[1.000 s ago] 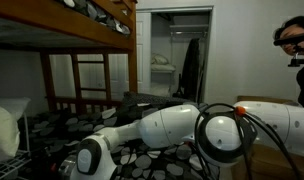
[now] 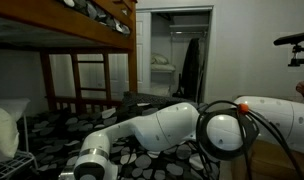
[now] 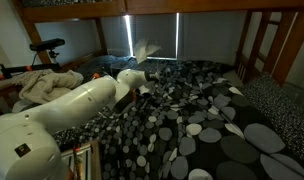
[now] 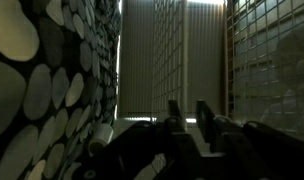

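In the wrist view, my gripper shows as two dark fingers with a narrow gap between them, and nothing is visible in the gap. It points towards a ribbed, pale panel [image 4: 152, 60] beyond. On the left of that view runs a black cloth with grey and white dots [image 4: 52, 85]. A small pale rounded object [image 4: 100, 138] lies near the cloth's edge; what it is cannot be told. In exterior view 1 the white arm [image 2: 142, 130] reaches left over the dotted bed, its gripper end largely cut off at the bottom.
A wire rack [image 4: 230, 60] stands close on the right of the wrist view. A white bulky item [image 2: 4, 135] sits above wire shelving [image 2: 12, 165] at the far left. Bunk bed rails [image 2: 87, 40] hang overhead. The dotted bed [image 3: 192, 135] has open surface.
In exterior view 1 the arm's wrist end has dipped and turned slightly towards the lower left. The white bulky item at the left shows little change.
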